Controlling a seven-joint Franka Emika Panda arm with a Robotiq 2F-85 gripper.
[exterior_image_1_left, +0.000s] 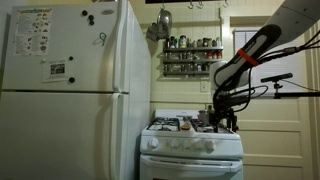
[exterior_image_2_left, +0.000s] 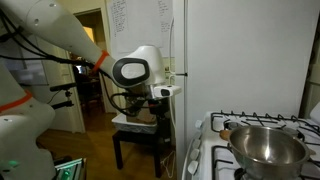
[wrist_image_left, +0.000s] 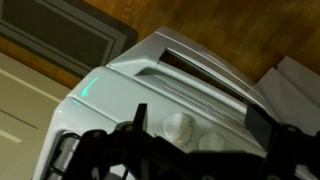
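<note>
My gripper is open, its dark fingers spread wide with nothing between them in the wrist view. Below it lie the stove's white front panel (wrist_image_left: 120, 98), pale round knobs (wrist_image_left: 178, 127) and the oven handle (wrist_image_left: 190, 75). In exterior view 1 the gripper (exterior_image_1_left: 224, 120) hangs at the stove's right side, partly covering the pot. Exterior view 2 shows a shiny metal pot (exterior_image_2_left: 270, 145) on the stove's burners, open at the top and apparently empty. There the gripper's dark parts are hard to make out below the white arm (exterior_image_2_left: 135, 70).
A white fridge (exterior_image_1_left: 62, 70) stands left of the stove (exterior_image_1_left: 190, 145). Shelves of jars (exterior_image_1_left: 190, 58) hang on the wall above. A small brown item (exterior_image_2_left: 226, 133) lies beside the burners. Wooden floor (wrist_image_left: 200, 20) and a dark mat (wrist_image_left: 70, 30) are in the wrist view.
</note>
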